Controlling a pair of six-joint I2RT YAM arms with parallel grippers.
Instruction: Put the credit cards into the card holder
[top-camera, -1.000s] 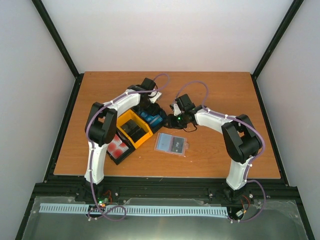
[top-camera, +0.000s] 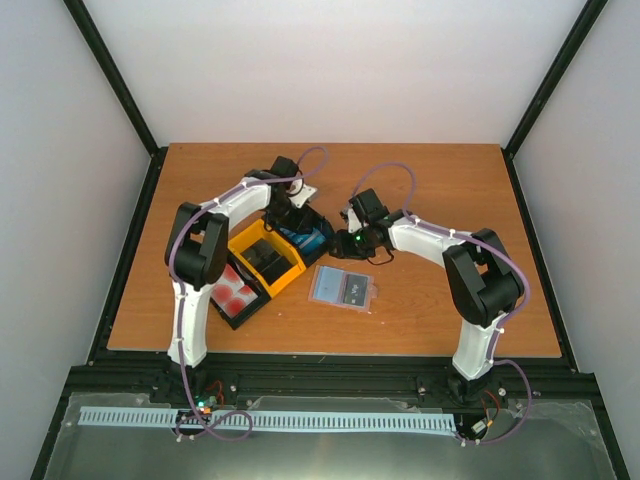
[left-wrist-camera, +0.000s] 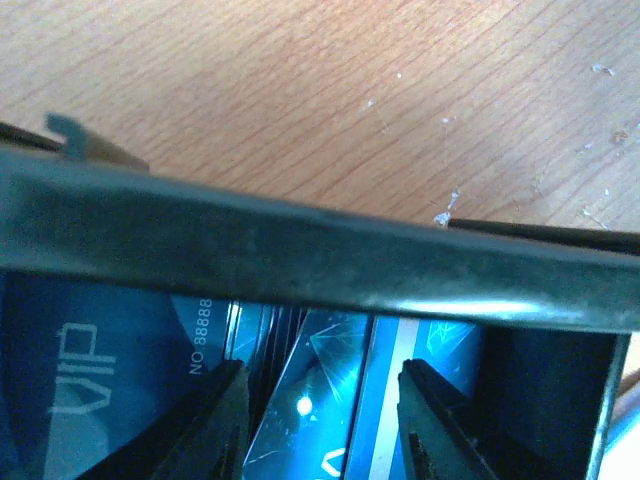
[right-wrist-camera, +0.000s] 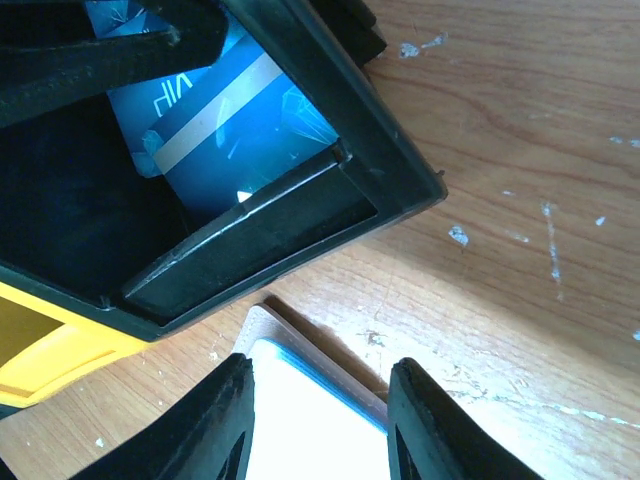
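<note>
Blue VIP cards stand in the black compartment of the holder (right-wrist-camera: 280, 230) at its upper right end, also visible in the right wrist view (right-wrist-camera: 220, 130). My left gripper is over that compartment, open, fingers either side of the cards, with no clear grasp. My right gripper stands open beside the holder's right end, above a white card-like object (right-wrist-camera: 310, 420); whether it touches it cannot be told. A clear tray (top-camera: 340, 288) with a light blue card and a dark card lies below it on the table.
The holder's yellow middle section (top-camera: 245, 242) and a lower compartment with red cards (top-camera: 232, 294) extend down-left. The wooden table (top-camera: 450, 180) is clear at the back right and the front right.
My left arm has shifted slightly left in the top view, over the upper compartment. The right arm and the tray look unchanged.
</note>
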